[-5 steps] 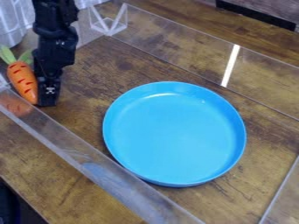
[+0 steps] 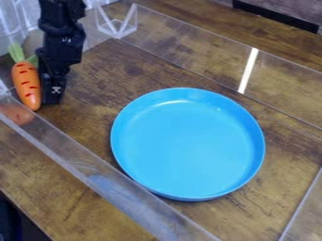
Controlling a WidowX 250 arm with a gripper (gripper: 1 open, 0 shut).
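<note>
An orange carrot (image 2: pixel 26 85) with a green top lies at the far left, beside the clear plastic wall. The black gripper (image 2: pixel 53 73) is low down right against the carrot's right side. Its fingers partly overlap the carrot's outline, and I cannot tell whether they are closed on it.
A large blue plate (image 2: pixel 187 143) sits on the wooden surface at centre right. Clear plastic walls run along the lower left and the right. The wood between the gripper and the plate is bare.
The gripper has shifted slightly, and the carrot stands a little more upright in the view, its top a bit higher than before.
</note>
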